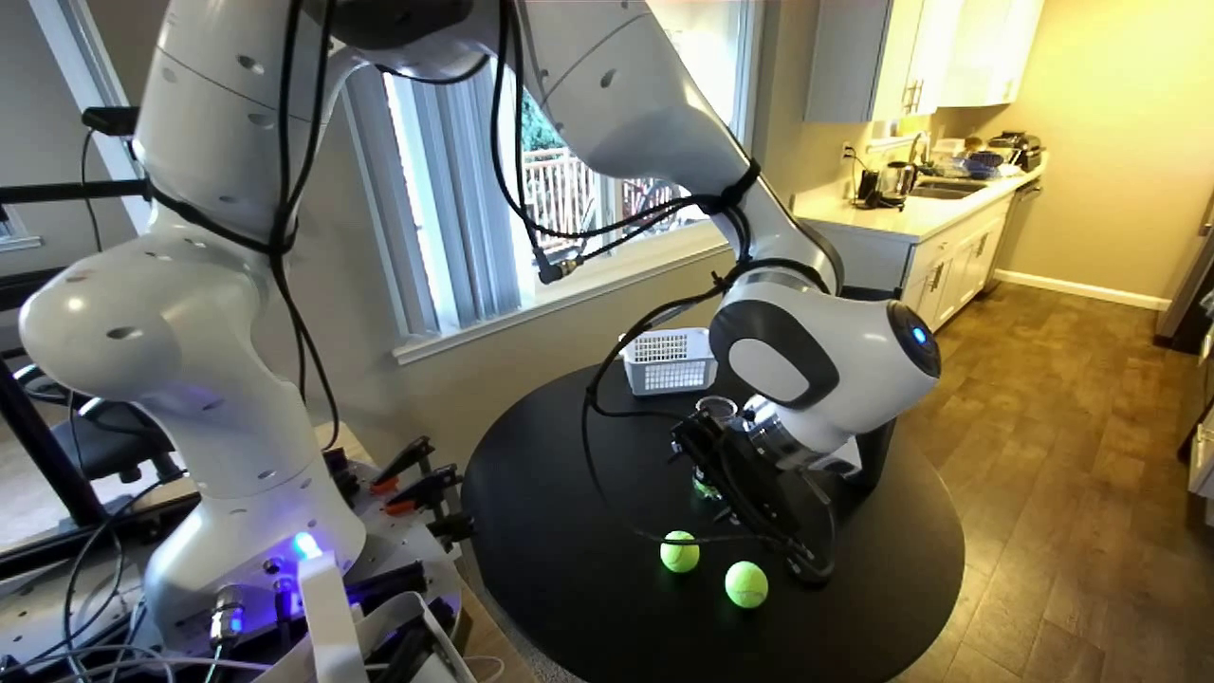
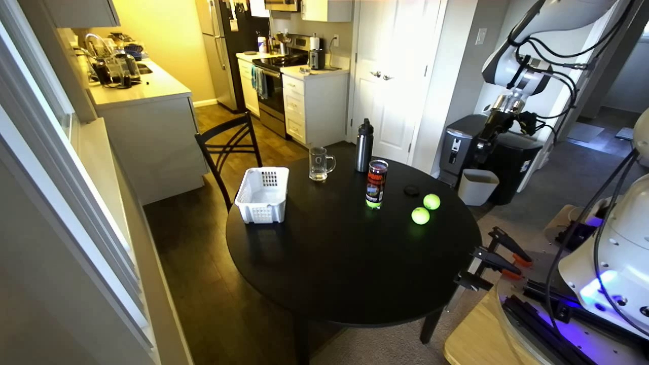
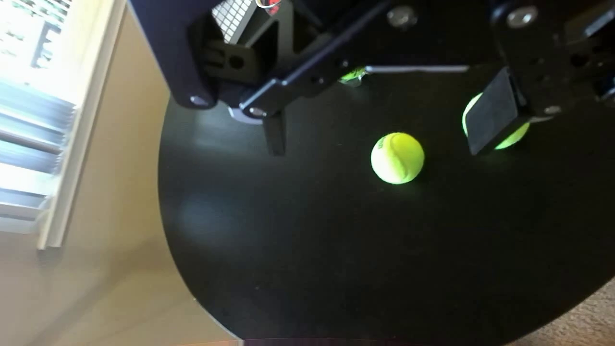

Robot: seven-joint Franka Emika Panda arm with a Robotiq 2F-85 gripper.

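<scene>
Two yellow-green tennis balls rest on the black round table (image 2: 340, 255). In the wrist view, one ball (image 3: 398, 158) appears between the fingers, some way beyond them and untouched. The other ball (image 3: 511, 138) is partly covered by the right-hand finger (image 3: 497, 112). My gripper is open, with its fingers wide apart and nothing held. In exterior view 2 the gripper (image 2: 482, 149) hangs above the table's far right side, higher than the balls (image 2: 420, 215). A clear tennis ball can (image 2: 375, 182) with a dark label stands upright, green showing at its bottom.
A white basket (image 2: 262, 197), a glass mug (image 2: 318, 164) and a steel bottle (image 2: 363, 146) stand on the table. A dark ring-shaped item (image 2: 411, 190) lies near the balls. Black clamps (image 2: 496, 258) sit by the robot base. The table's front and middle are clear.
</scene>
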